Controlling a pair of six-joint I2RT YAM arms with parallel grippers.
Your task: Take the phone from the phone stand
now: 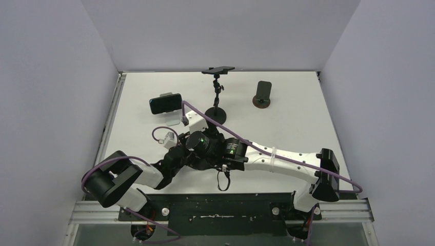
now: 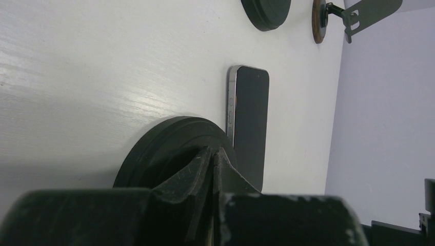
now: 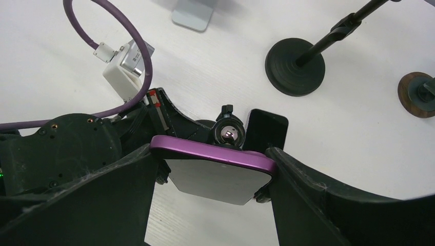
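Note:
A purple-edged phone (image 3: 213, 152) with a glossy screen that mirrors the pale table spans the fingers of my right gripper; one finger (image 3: 287, 169) meets its right end, the other its left end. Below and behind this phone stands the black joint (image 3: 228, 132) of a phone stand. In the left wrist view, the stand's round black base (image 2: 154, 146) rests on the table beyond my left gripper. That gripper's fingertips are together, with nothing visible between them. From above, the right arm hides both grippers and the held phone.
A dark phone (image 2: 251, 102) lies flat beside the round base. At the back stand a tall black stand (image 1: 216, 97), a small wood-based stand (image 1: 263, 92) and, at left, a stand carrying a phone (image 1: 165, 104). The table's right side is clear.

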